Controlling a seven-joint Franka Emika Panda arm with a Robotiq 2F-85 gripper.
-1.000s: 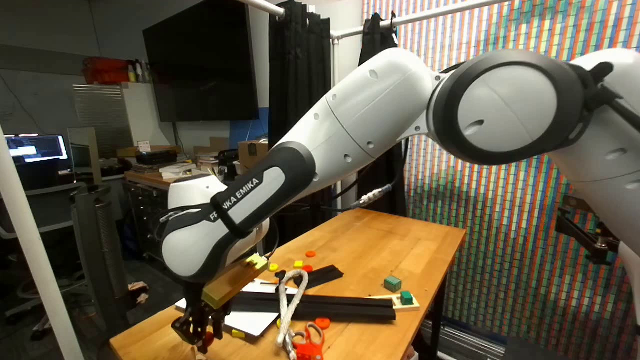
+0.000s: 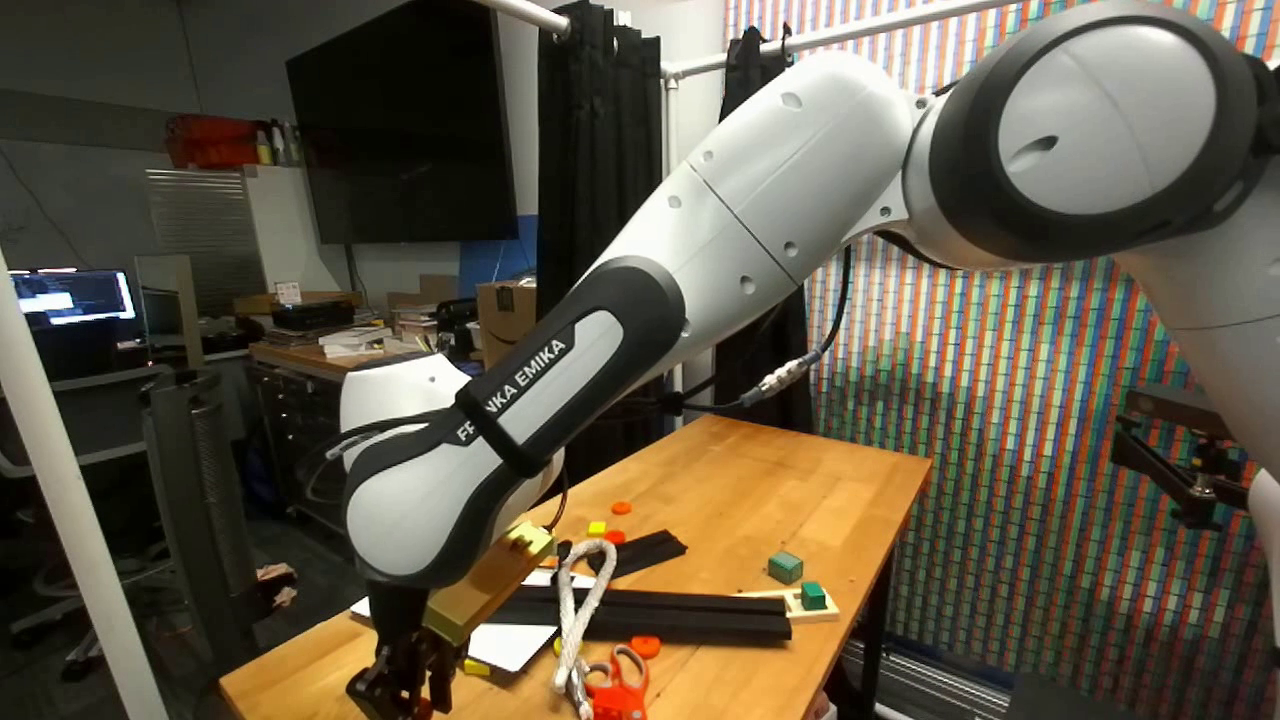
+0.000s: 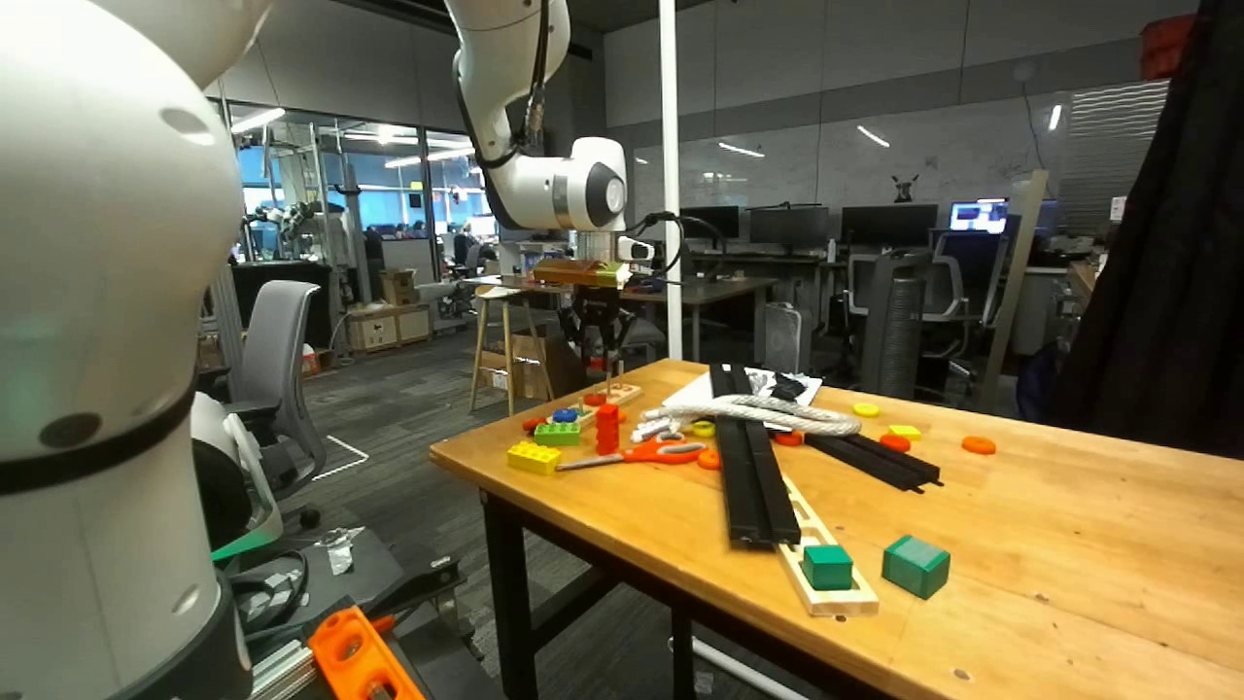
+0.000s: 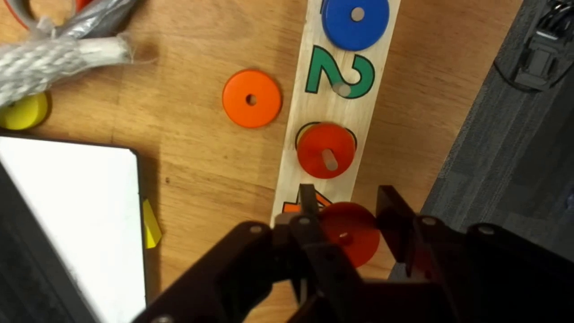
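Note:
In the wrist view my gripper is shut on a red disc, which spans the gap between its dark fingers. Below it lies a light wooden peg board, with the disc and fingers covering part of its orange-numbered end. Another red disc sits around a peg on the board, and a blue disc is around the peg farther up. The peg at the green 2 is bare. Beside the board an orange disc rests flat on the table. In exterior view 2 the gripper hangs over the table's far corner.
White rope, orange scissors, black rails and several blocks crowd the table's middle. A yellow block stands near the edge. The table is largely clear on the right in exterior view 2.
My gripper has shifted slightly right and lower in exterior view 1, the upper arm moving right with it. Red still shows at its fingertips.

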